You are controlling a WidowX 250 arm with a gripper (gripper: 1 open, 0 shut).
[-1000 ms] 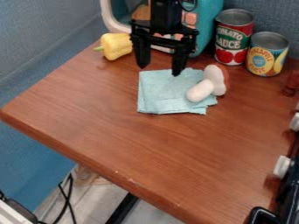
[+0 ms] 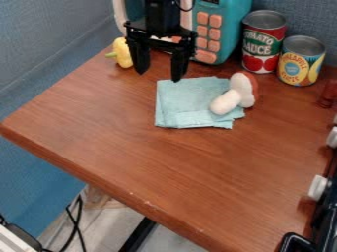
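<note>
My black gripper (image 2: 160,65) hangs open above the back left of the wooden table (image 2: 132,157), its two fingers spread apart with nothing seen between them. Behind it stands a teal toy microwave (image 2: 224,30). A yellow toy (image 2: 121,52), possibly a pepper or corn, lies just left of the gripper. A light blue folded cloth (image 2: 187,106) lies in front of the gripper, with a white mushroom-like toy (image 2: 234,94) on its right part.
A tomato sauce can (image 2: 262,44) and a yellow-labelled can (image 2: 301,61) stand at the back right. A small red object (image 2: 328,94) and a black appliance (image 2: 313,226) sit at the right edge. The table's front left is clear.
My gripper has moved left, toward the yellow toy, over the last second. The objects on the table look unmoved.
</note>
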